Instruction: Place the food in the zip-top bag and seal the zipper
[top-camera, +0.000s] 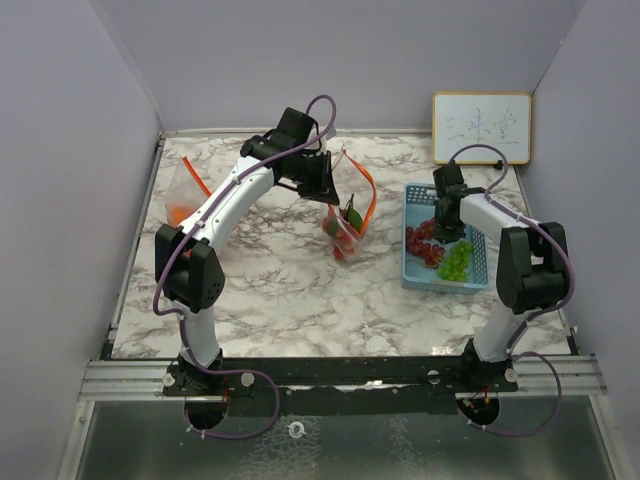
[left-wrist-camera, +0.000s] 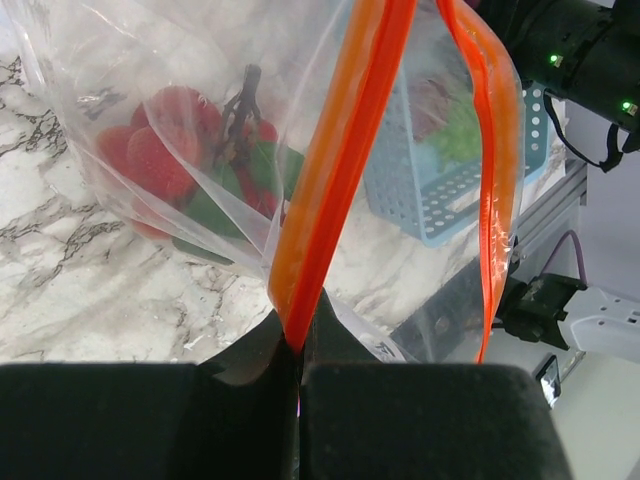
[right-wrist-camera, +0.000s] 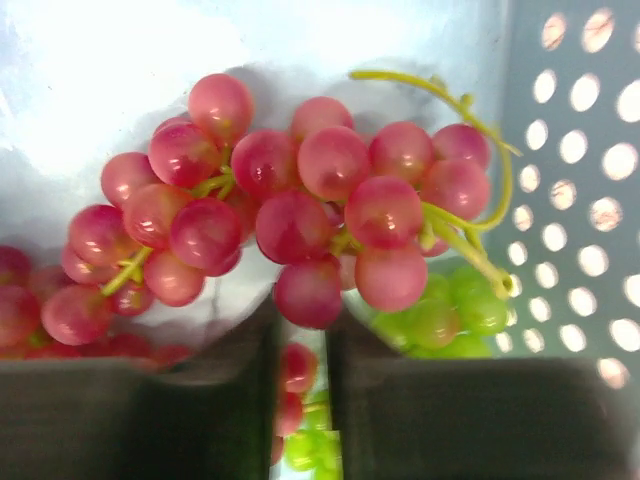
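My left gripper (top-camera: 331, 202) is shut on the orange zipper edge of the clear zip top bag (left-wrist-camera: 345, 150), which stands with its mouth spread. Inside the bag lie a strawberry-like red fruit (left-wrist-camera: 165, 150) and green items (left-wrist-camera: 215, 210). Over at the right, my right gripper is down in the blue basket, its blurred fingers a narrow gap apart. A bunch of red grapes (right-wrist-camera: 330, 190) lies right at its fingertips; whether they touch it cannot be told. Green grapes (top-camera: 456, 262) lie close by.
The blue basket (top-camera: 404, 270) has perforated walls around the right gripper. Another orange-topped bag (top-camera: 182, 200) with something orange inside stands at the far left. A whiteboard (top-camera: 482, 128) lies at the back right. The table's front middle is clear.
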